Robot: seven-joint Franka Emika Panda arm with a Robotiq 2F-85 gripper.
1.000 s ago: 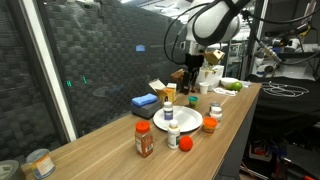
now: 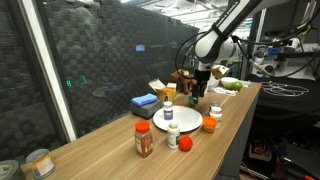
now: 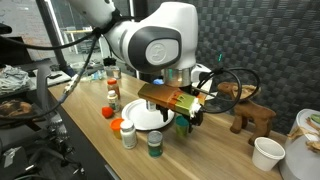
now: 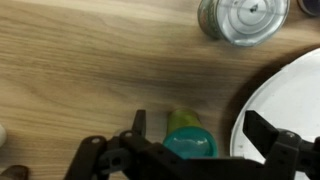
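Note:
In the wrist view a green-capped bottle [image 4: 188, 140] stands upright between the fingers of my open gripper, with wood visible beside its left side. The same green thing [image 3: 183, 126] shows under the gripper [image 3: 190, 112] in the second exterior view. From the first exterior view the gripper [image 2: 199, 97] is low over the far part of the table, and the green cap [image 2: 192, 99] is partly hidden behind it. Whether the pads touch the bottle cannot be told.
A white plate [image 2: 176, 120] lies close beside the bottle. A metal-lidded jar [image 4: 246, 18] and a white bottle [image 3: 128, 134] stand nearby. A brown animal figure [image 3: 254, 112] and a white cup [image 3: 267, 153] are at the right. Two jars stand at the table's near left.
The arm has come down and its gripper has lowered around the green-capped bottle. The bottle and the other objects stay where they were.

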